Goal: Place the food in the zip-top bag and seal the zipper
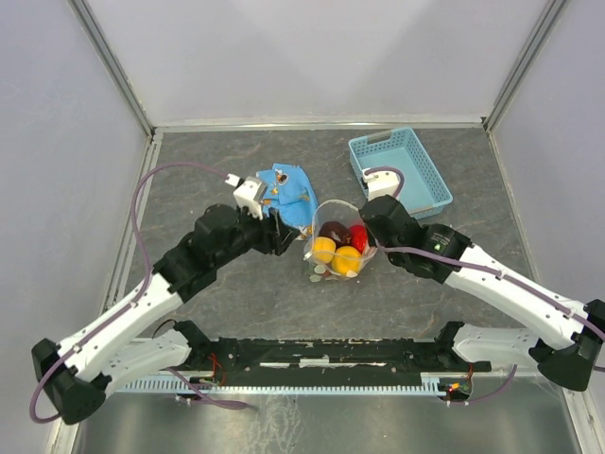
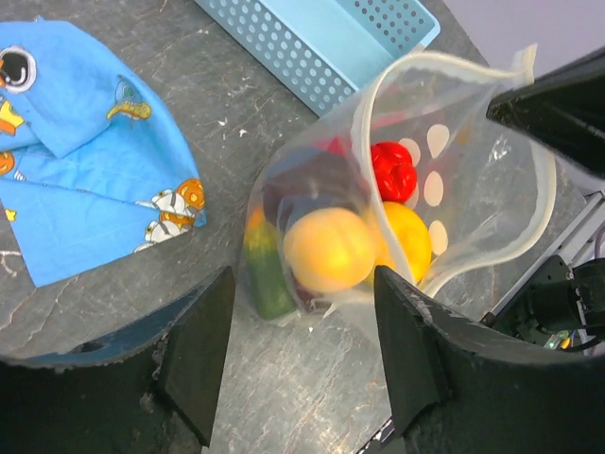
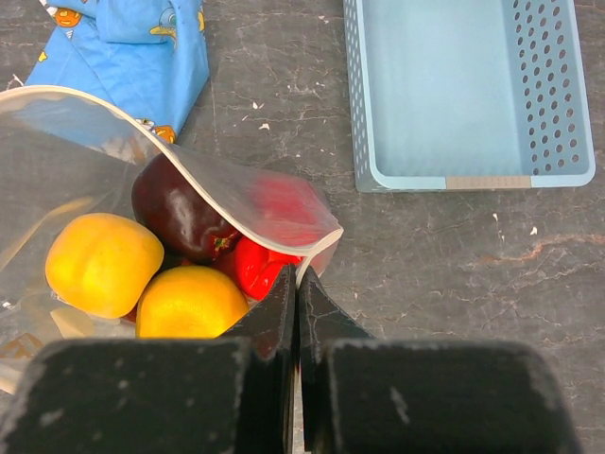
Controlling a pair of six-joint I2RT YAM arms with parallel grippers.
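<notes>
The clear zip top bag point(image 1: 332, 210) stands with its mouth gaping upward. Inside it are two yellow-orange round foods, a dark purple one and a red one; a green one point(image 2: 271, 284) shows through the wall in the left wrist view. My right gripper is shut on the bag's right rim corner. To the left of the bag, my left gripper is open, its fingers apart and nothing gripped between them; the bag lies beyond its tips.
A light blue perforated basket point(image 1: 402, 161) stands empty at the back right. Behind the bag lies a blue printed cloth point(image 1: 291, 192). The grey table is bare at the front left and front right.
</notes>
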